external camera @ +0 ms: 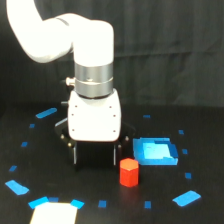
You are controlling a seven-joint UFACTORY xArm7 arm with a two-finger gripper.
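My white arm reaches down from the top left to the gripper, which hangs left of the middle of the camera view. Its two dark fingers stand wide apart, with only dark surface showing between them. A red block sits on the dark table to the right of the fingers and nearer the camera, apart from them. Behind the block and to its right lies a bright blue shallow tray; no object shows inside.
A pale, cream-coloured object is cut off by the bottom edge at left. Several flat blue pieces, such as the strip at lower right, lie about the dark table. Around the gripper the surface is mostly clear.
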